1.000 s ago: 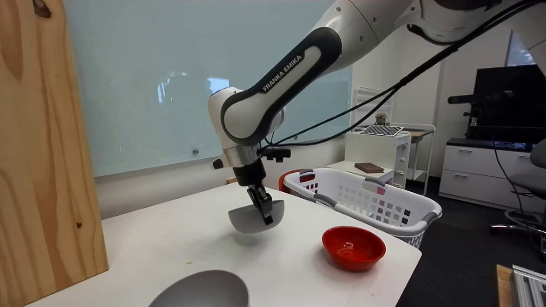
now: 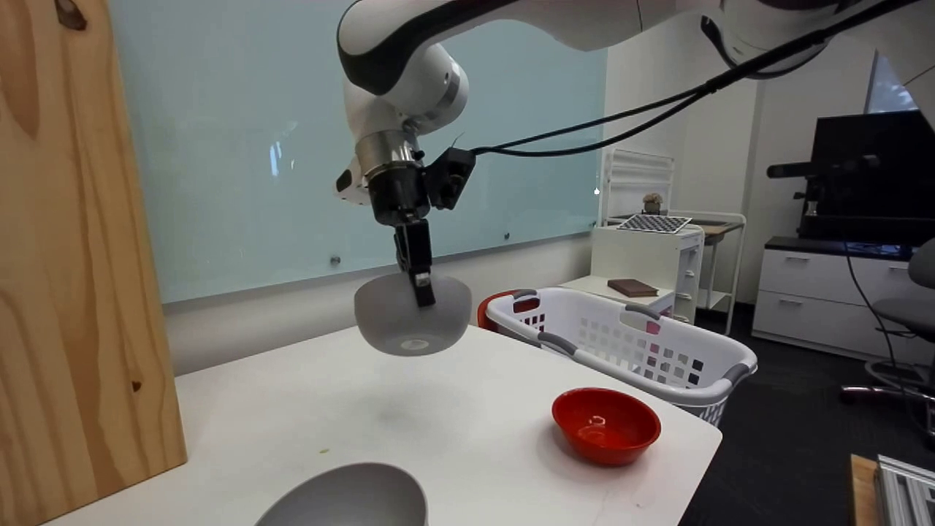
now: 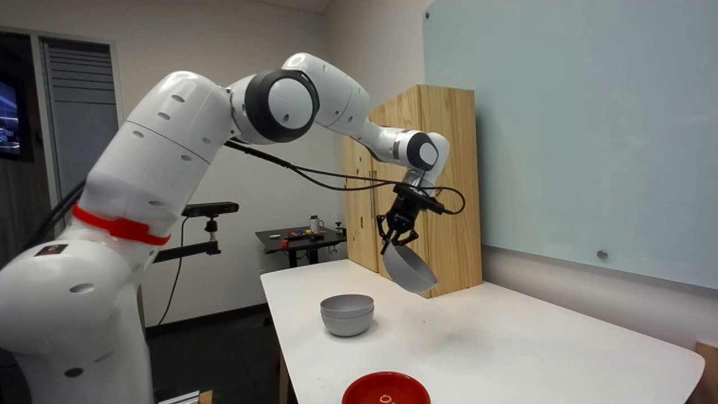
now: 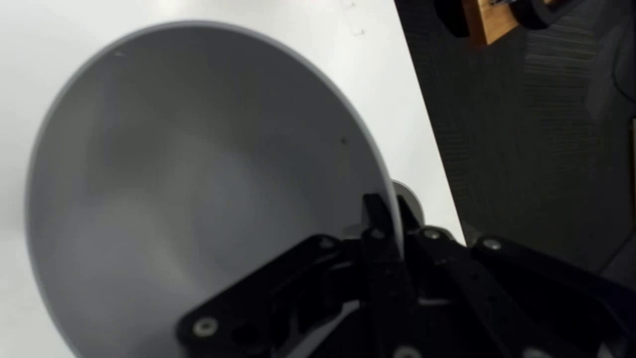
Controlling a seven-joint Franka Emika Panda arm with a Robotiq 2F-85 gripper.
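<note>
My gripper point(image 2: 423, 294) is shut on the rim of a grey bowl point(image 2: 386, 315), which hangs tilted in the air above the white table. In exterior view 2 the held bowl point(image 3: 408, 269) is in front of the wooden cabinet. The wrist view looks into this bowl point(image 4: 197, 179), empty but for small specks, with its rim pinched between the black fingers. Two nested grey bowls point(image 3: 346, 315) stand on the table; exterior view 1 cuts them off at the bottom. A red bowl point(image 2: 606, 427) sits upright and empty near the table's edge.
A white laundry basket point(image 2: 631, 342) stands beyond the table edge. The wooden cabinet point(image 2: 88, 263) rises at one end, and a glass board point(image 2: 368, 158) covers the wall behind. Between the bowls the white table point(image 2: 263, 412) is bare.
The gripper has risen with the grey bowl and shifted slightly left in exterior view 1. The red bowl and nested bowls have stayed put.
</note>
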